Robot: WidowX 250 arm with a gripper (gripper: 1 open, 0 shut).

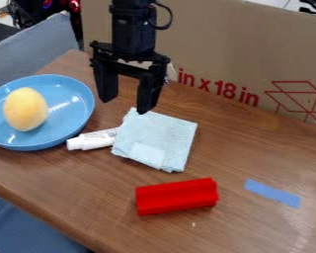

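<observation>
My black gripper (126,91) hangs open above the table between the blue plate and the folded pale-blue cloth, its fingers apart with nothing between them. A yellow oval object (27,110) lies on the blue plate (71,104) at the left. The cloth (155,138) lies in the middle, just below and right of the gripper. A white tube (91,140) lies beside it, partly next to the plate. A red block (177,197) lies at the front centre.
A blue tape strip (272,194) is on the right of the wooden table (253,148). A cardboard box (253,59) stands along the back. The right part of the table is mostly clear.
</observation>
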